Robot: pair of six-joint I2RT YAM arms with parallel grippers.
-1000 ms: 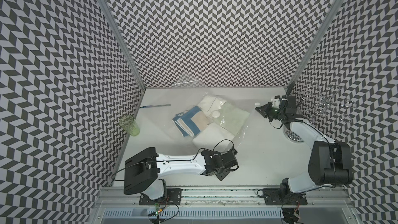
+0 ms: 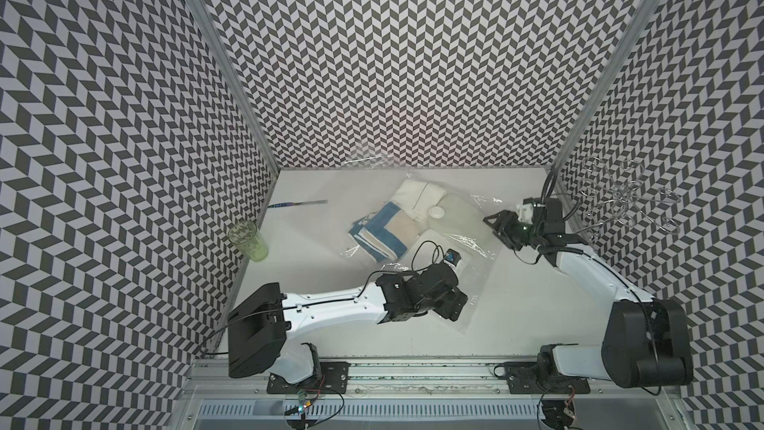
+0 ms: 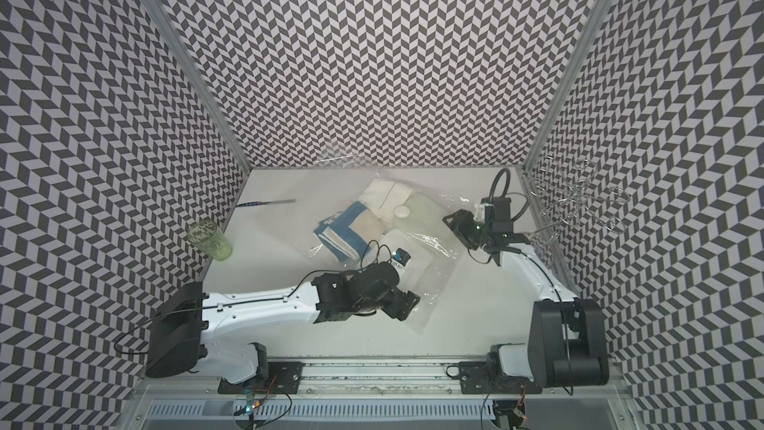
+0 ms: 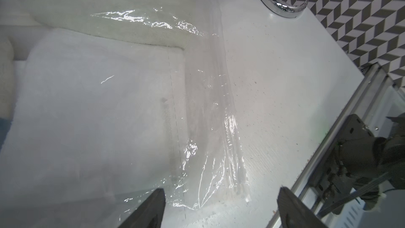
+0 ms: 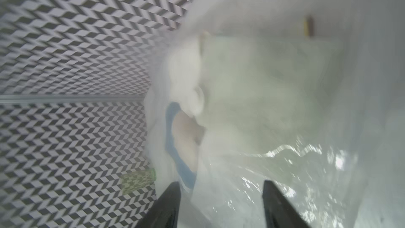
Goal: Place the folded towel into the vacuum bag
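Note:
Clear plastic vacuum bag [image 2: 469,302] lies at a slant in the table's middle, with folded towels under its film. They are a blue-edged towel [image 2: 386,231], a cream one [image 2: 418,195], a pale green one [image 2: 465,219] and a white towel [image 4: 101,114]. A white round valve [image 2: 436,212] sits on the bag. My left gripper is open over the bag's near right end, nothing between its fingers. To the bag's right, my right gripper stands partly open, its fingers apart; plastic film blurs behind them in the right wrist view.
A green patterned glass [image 2: 251,242] leans at the left wall, and a blue pen-like item [image 2: 298,204] lies at the back left. By the right wall is a chrome wire stand [image 2: 624,199], its base [image 4: 280,2] round. The front right of the table is bare.
Over the last second the bag and its towels shifted right. My right gripper came forward. The left one moved up, back and to the right over the bag.

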